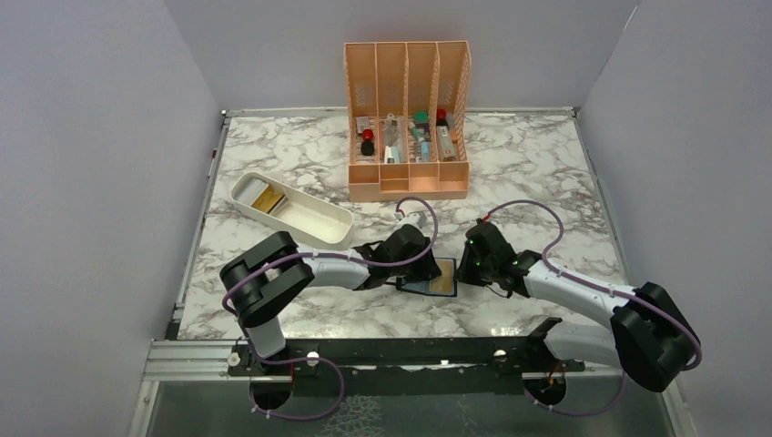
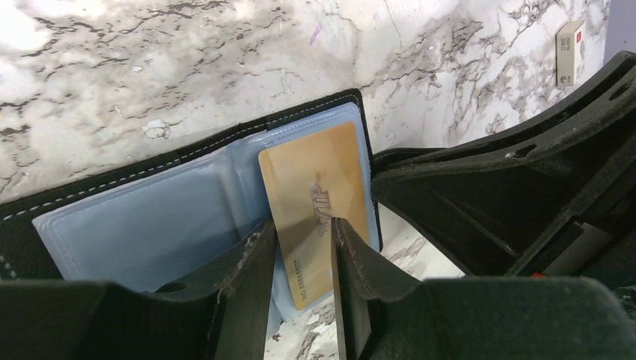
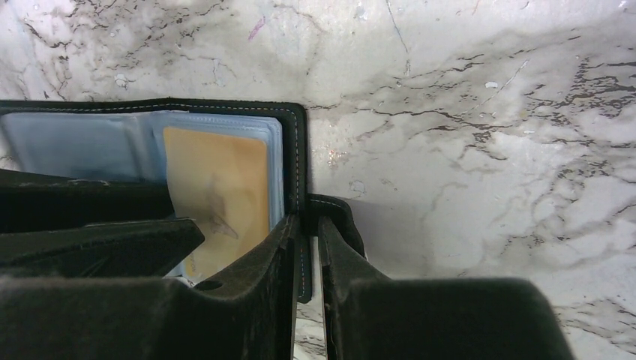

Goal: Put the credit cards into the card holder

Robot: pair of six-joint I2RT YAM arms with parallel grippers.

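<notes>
The card holder [image 1: 417,287] lies unfolded on the marble table, its blue inside faces [image 2: 142,217] up and its border black and stitched. A gold card [image 2: 319,191] rests flat on its right half, in what looks like the pocket there. Above the card's left part, my left gripper has its fingertips apart, nothing clearly clamped between them. My right gripper is shut on the holder's black right edge, where a dark tab sticks out. Whether the card's lower end is tucked in is hard to tell.
A cream tray [image 1: 319,218] at the left holds more gold and white cards [image 1: 264,198]. An orange divided organizer [image 1: 408,187] with small items stands at the back. The table is clear to the right and in front, except for a small white box at the right.
</notes>
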